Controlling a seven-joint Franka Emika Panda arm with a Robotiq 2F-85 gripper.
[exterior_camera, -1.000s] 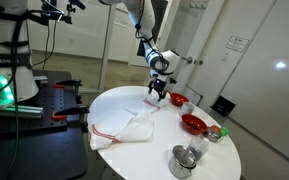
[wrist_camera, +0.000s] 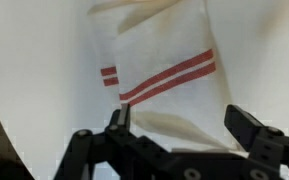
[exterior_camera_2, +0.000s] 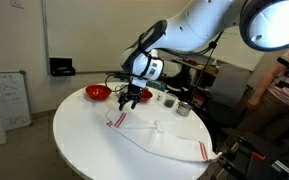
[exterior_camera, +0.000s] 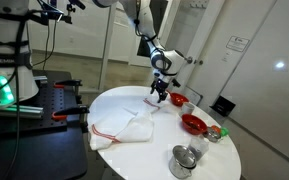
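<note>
A white cloth with red stripes (wrist_camera: 169,80) lies spread on the round white table. In the wrist view one striped end fills the middle, partly folded, with a second pair of stripes at its left edge. My gripper is open over the cloth, its fingers wide apart and nothing held between them. From exterior view 2 the gripper (exterior_camera_2: 132,103) points down close above the cloth (exterior_camera_2: 156,137) near its far striped end. Exterior view 1 shows the cloth's bunched near part (exterior_camera: 134,131) well in front of the gripper (exterior_camera: 162,97).
Red bowls (exterior_camera: 194,124) stand along the table's right side in exterior view 1. A metal pot (exterior_camera: 182,160) and several other containers share that side. Bare tabletop (exterior_camera_2: 89,150) lies to the left of the cloth in exterior view 2.
My arm's wrist has turned and shifted slightly to the right in exterior view 1, the gripper staying low over the table. The cloth's near part looks unmoved.
</note>
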